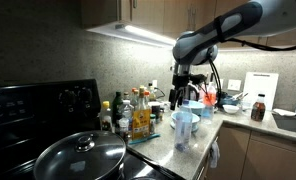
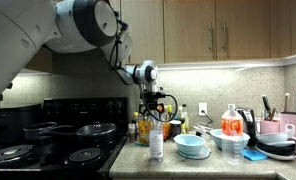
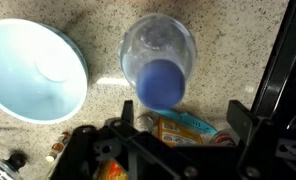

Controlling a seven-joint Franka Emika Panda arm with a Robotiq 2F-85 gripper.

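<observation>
In the wrist view, a clear bottle with a blue cap [image 3: 160, 84] stands on the speckled counter, seen from above. My gripper is open, its two dark fingers wide apart near the lower edge of that view, with nothing held between them. From the side, the clear bottle [image 2: 156, 140] stands upright on the counter, below my gripper [image 2: 158, 104]. The other exterior view also has the gripper [image 1: 176, 100] above and slightly left of the bottle [image 1: 182, 130].
Light blue bowls [image 2: 192, 145] stand beside the bottle, and an orange-labelled bottle [image 2: 232, 136] farther right. Several sauce and oil bottles [image 1: 140, 112] crowd the counter by the stove. A lidded pan [image 1: 81, 158] sits on the stove. The near counter strip [image 1: 168, 160] is mostly bare.
</observation>
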